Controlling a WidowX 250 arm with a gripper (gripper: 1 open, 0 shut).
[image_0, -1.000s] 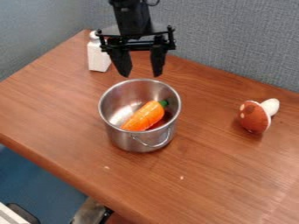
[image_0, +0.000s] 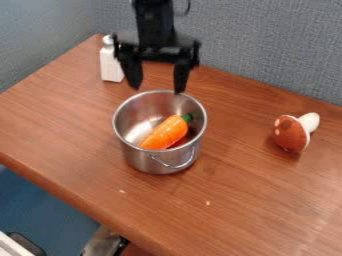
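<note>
A steel pot (image_0: 139, 152) with a wire handle stands on the wooden table (image_0: 67, 140), holding an orange toy carrot (image_0: 166, 132) with a green top. Above and behind the pot, the black gripper (image_0: 158, 70) hangs open, blurred, with nothing visible between its fingers.
A white bottle (image_0: 110, 64) stands at the back left, partly beside the gripper. A red and white toy, perhaps a mushroom (image_0: 291, 134), lies at the right. The front and left of the table are mostly clear. Grey walls border the back.
Over the last second the gripper has shifted slightly, lastly a little downward, and is blurred now. The pot, carrot, bottle and toy look unmoved.
</note>
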